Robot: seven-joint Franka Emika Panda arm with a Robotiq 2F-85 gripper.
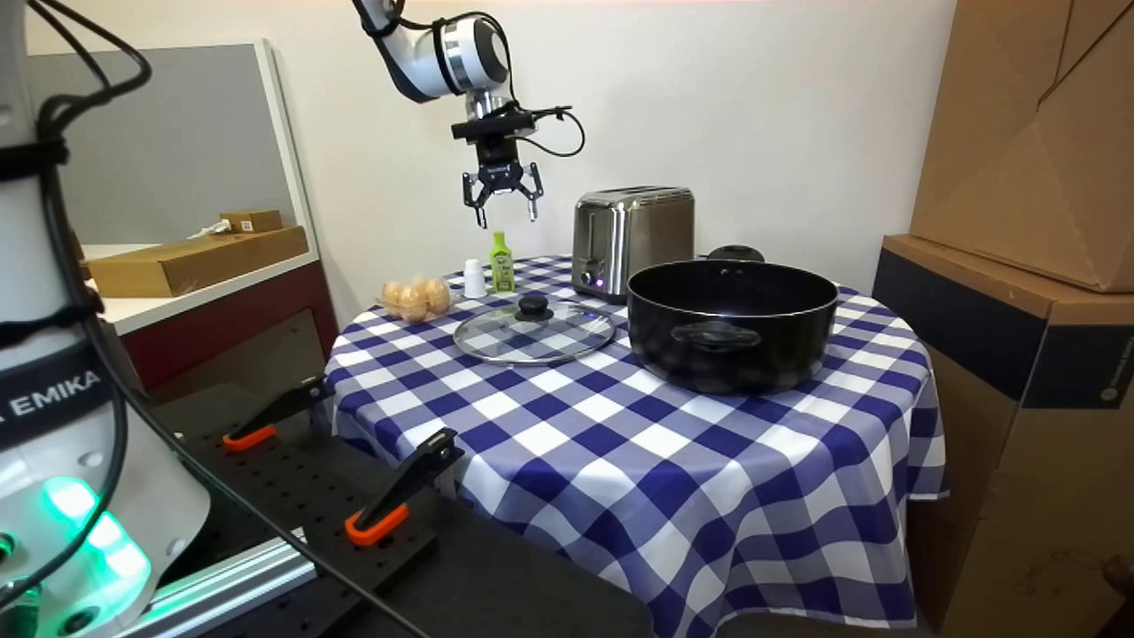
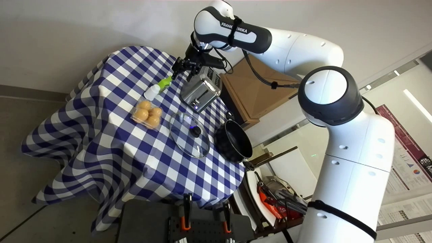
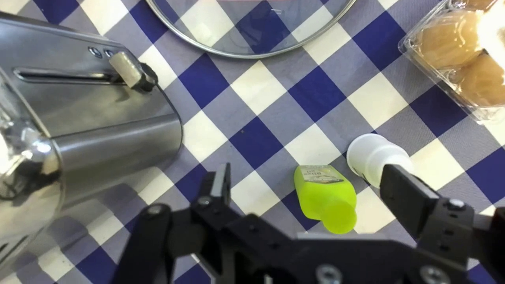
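Observation:
My gripper [image 1: 507,218] hangs open in the air above the far side of the table, its fingers spread with nothing between them. Below it a small lime-green bottle [image 1: 501,264] stands upright on the checked cloth. From above, in the wrist view, the green bottle [image 3: 326,196] shows between the two spread fingers, nearer the right one. Close beside it is a white shaker [image 3: 378,158], whose lower right part the right finger partly covers. In the second exterior view the white shaker [image 2: 152,92] stands next to the bottle.
A steel toaster [image 1: 634,239] stands close by, right of the bottle. A clear box of egg-like brown items [image 1: 416,299] sits to the left. Nearer are a glass lid [image 1: 534,331] and a black pot [image 1: 733,324]. The tablecloth's front [image 1: 627,425] is clear.

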